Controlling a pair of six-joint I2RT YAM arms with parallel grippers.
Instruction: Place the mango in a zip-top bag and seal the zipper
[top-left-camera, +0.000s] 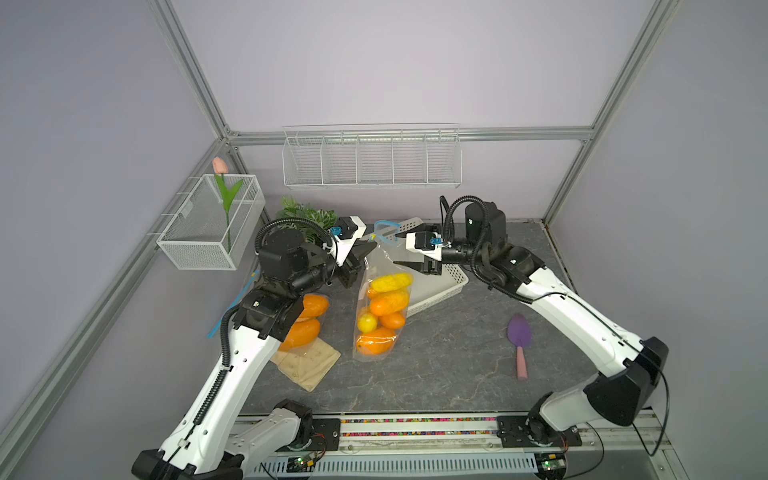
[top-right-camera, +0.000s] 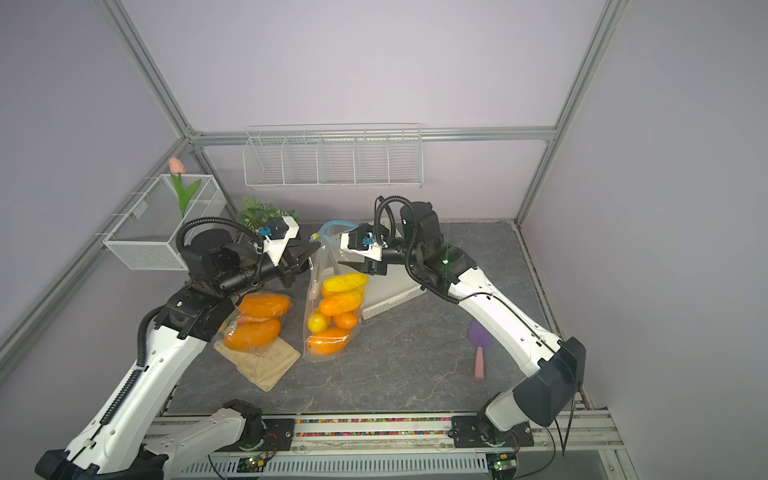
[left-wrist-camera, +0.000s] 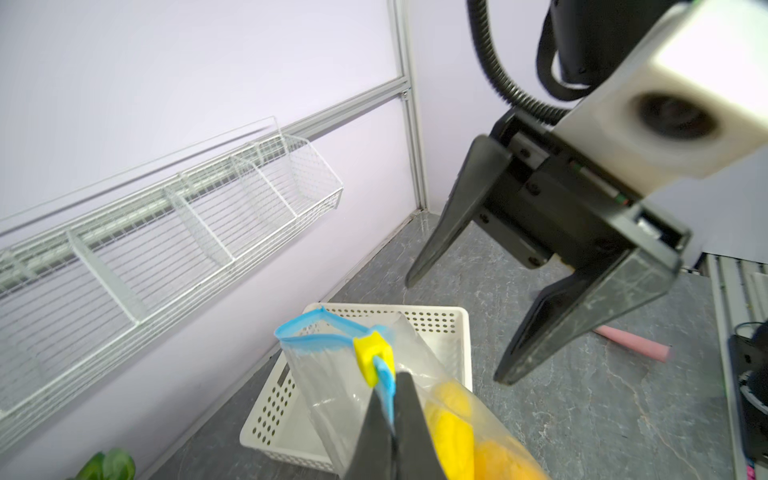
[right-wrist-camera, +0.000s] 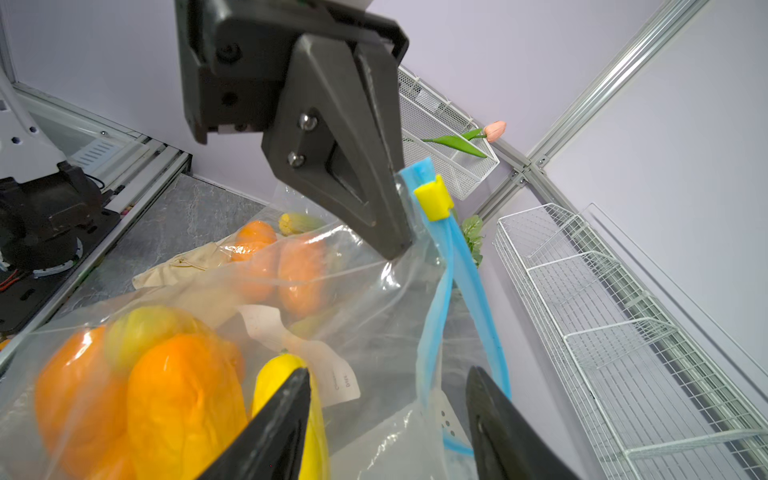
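Note:
A clear zip bag (top-left-camera: 382, 320) holding several orange and yellow fruits hangs upright from my left gripper (top-left-camera: 368, 244), which is shut on its blue zipper beside the yellow slider (left-wrist-camera: 369, 352). The bag's top gapes a little in the left wrist view. My right gripper (top-left-camera: 400, 252) stands open just right of the bag's top, its fingers apart with nothing held; in the right wrist view the bag is seen beyond them.
A white perforated tray (top-left-camera: 432, 296) stands behind the bag. Another bag of fruit (top-right-camera: 252, 336) and a beige cloth (top-right-camera: 268, 368) lie left. A purple spatula (top-left-camera: 518, 336) lies right. Wire baskets (top-left-camera: 372, 160) hang on the walls.

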